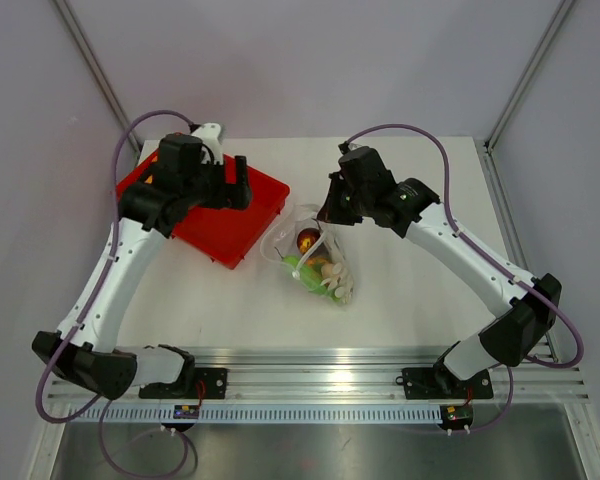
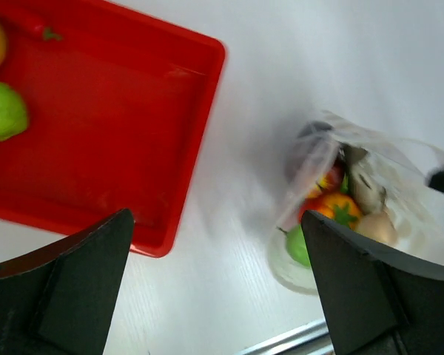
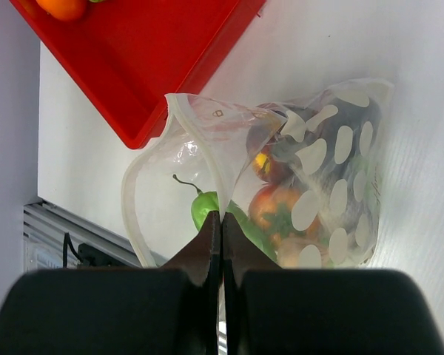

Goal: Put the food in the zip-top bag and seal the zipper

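Observation:
The clear zip top bag (image 1: 277,238) stands on the table with its mouth spread. In the right wrist view a green vegetable (image 3: 240,222), a tomato (image 3: 270,211) and a dark red apple (image 3: 274,166) show inside it, partly behind the bag's printed white spots. My right gripper is shut on the bag's rim (image 3: 220,174). In the left wrist view my left gripper is wide open, nothing between its fingers. From above, it hovers over the red bin (image 1: 225,235), apart from the bag.
Several foods lie in the bin, among them a green one (image 2: 4,111) and a red chili (image 2: 29,21) in the left wrist view; from above, my left arm hides most of them. Bare table (image 1: 420,290) lies right of the bag.

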